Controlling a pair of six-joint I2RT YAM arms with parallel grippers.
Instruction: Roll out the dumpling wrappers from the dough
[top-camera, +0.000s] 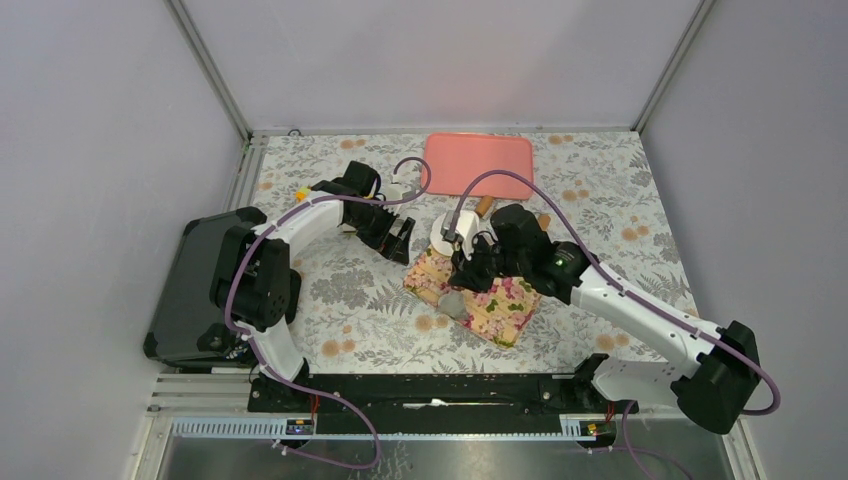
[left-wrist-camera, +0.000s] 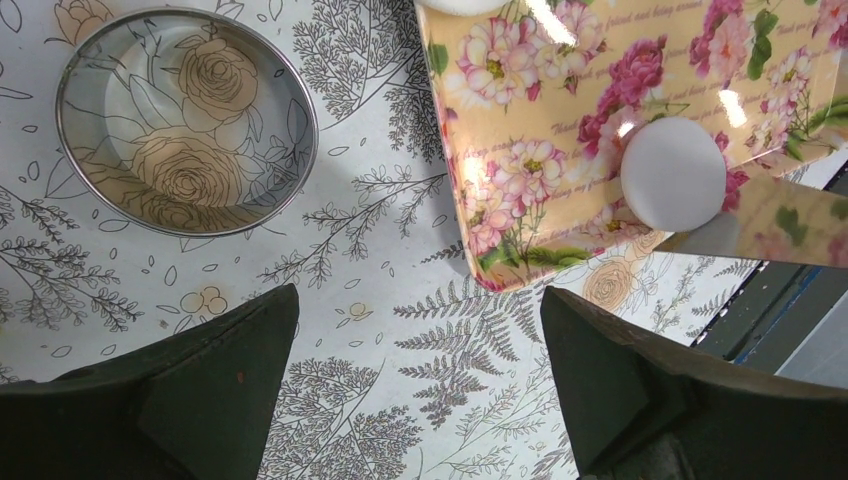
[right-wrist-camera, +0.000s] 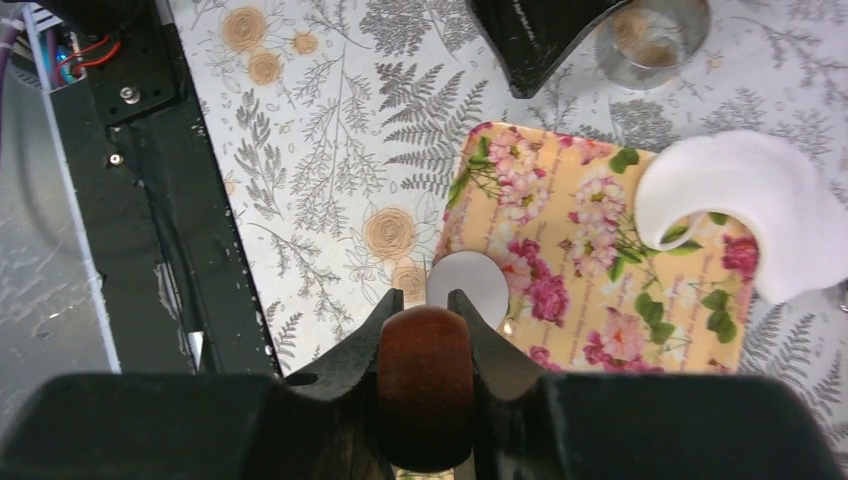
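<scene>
A small round white dough piece rests near the edge of the flowered tray; in the right wrist view the dough (right-wrist-camera: 468, 287) lies just beyond my fingertips. My right gripper is shut on the brown handle (right-wrist-camera: 425, 380) of a shiny flat blade (left-wrist-camera: 770, 222). The blade's end meets the dough in the left wrist view; whether it is beneath it, I cannot tell. My left gripper (top-camera: 398, 241) stands open left of the tray, empty between its fingers. A larger curled white mass (right-wrist-camera: 750, 205) overlaps the tray's far side.
An open metal ring (left-wrist-camera: 187, 122) stands on the patterned cloth near my left gripper. At the back lies a pink board (top-camera: 477, 165), with a wooden handle (top-camera: 484, 206) in front of it. The cloth left of the tray is mostly clear.
</scene>
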